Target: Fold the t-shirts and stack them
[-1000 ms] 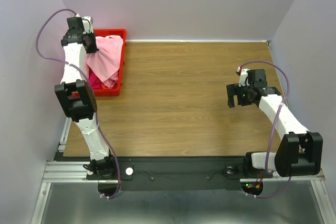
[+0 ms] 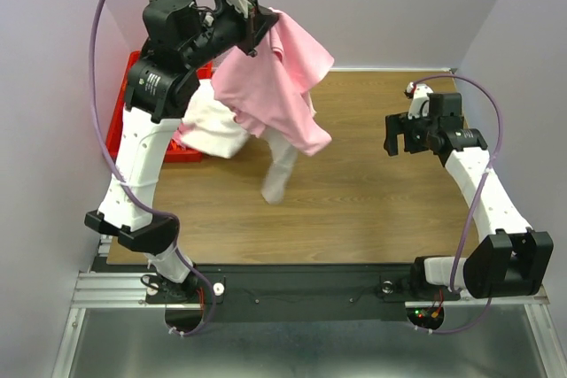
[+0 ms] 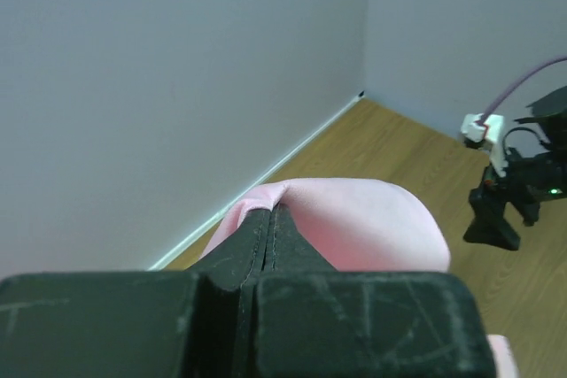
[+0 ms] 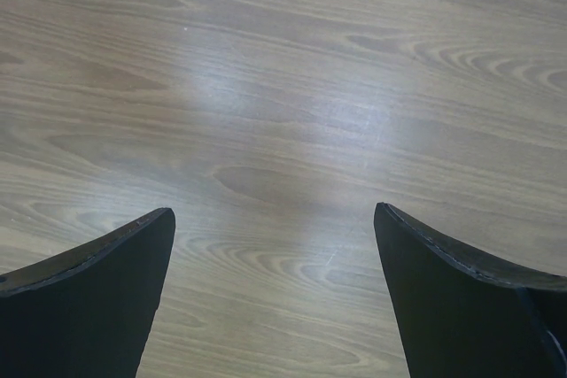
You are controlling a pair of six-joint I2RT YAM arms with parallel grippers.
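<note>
My left gripper [image 2: 259, 31] is raised high over the table, shut on a pink T-shirt [image 2: 270, 95] that hangs from it; the cloth's folded top [image 3: 354, 219] rises from its fingertips in the left wrist view. A white cloth [image 2: 277, 174] hangs below the pink one, and another white cloth [image 2: 213, 126] lies at the red bin [image 2: 186, 154], partly hidden by the pink shirt and left arm. My right gripper [image 2: 394, 133] stands open above the bare table at the right, with nothing between its fingers.
The wooden table [image 2: 363, 210] is clear across its middle and right. Pale walls border it at the back and sides. The red bin at the back left is largely hidden by the left arm.
The left gripper has risen from the red bin and moved right with the pink shirt, white cloth coming out beneath it. The right arm has shifted slightly toward the back.
</note>
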